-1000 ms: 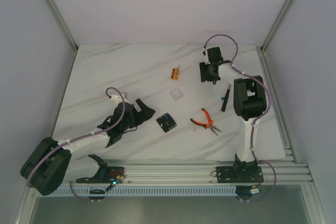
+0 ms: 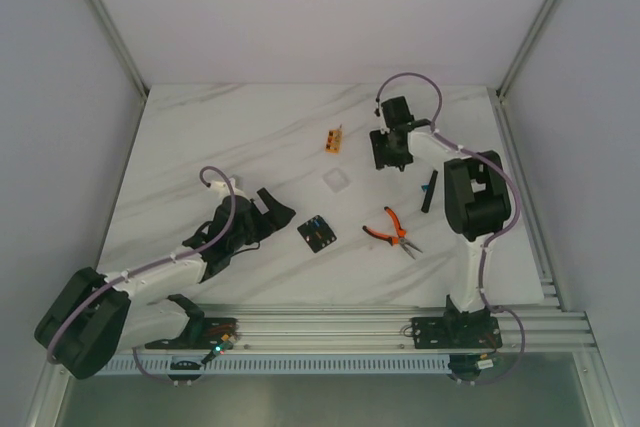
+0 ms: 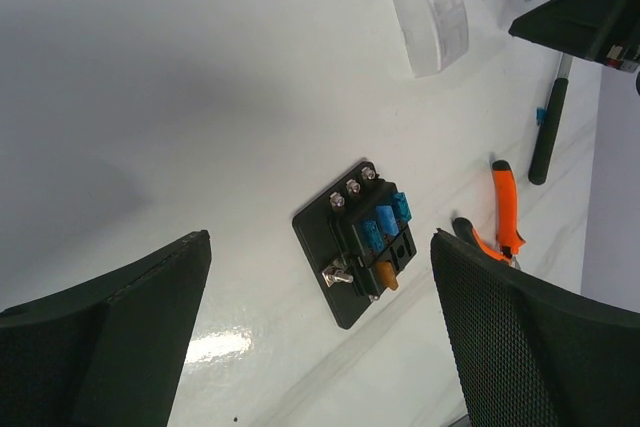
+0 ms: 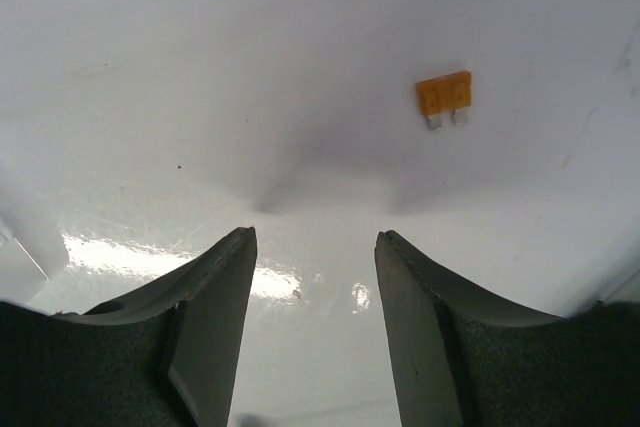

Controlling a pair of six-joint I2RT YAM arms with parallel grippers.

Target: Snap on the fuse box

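The black fuse box (image 2: 316,233) lies flat at the table's centre; in the left wrist view (image 3: 350,217) it shows blue fuses and an orange one at one end. My left gripper (image 2: 273,206) hangs open above the table just left of it, its fingers framing the box in its view. My right gripper (image 2: 376,150) is open over the back right, to the right of a small orange piece (image 2: 334,140). An orange fuse (image 4: 444,95) with two prongs lies beyond its empty fingers in the right wrist view.
A clear plastic box (image 2: 335,179) sits mid-table. Orange-handled pliers (image 2: 392,236) and a black-handled tool (image 2: 428,194) lie to the right. The back left of the table is clear.
My right gripper has moved left and slightly toward the front of the table. The left arm looks nearly still; the objects on the table are unmoved.
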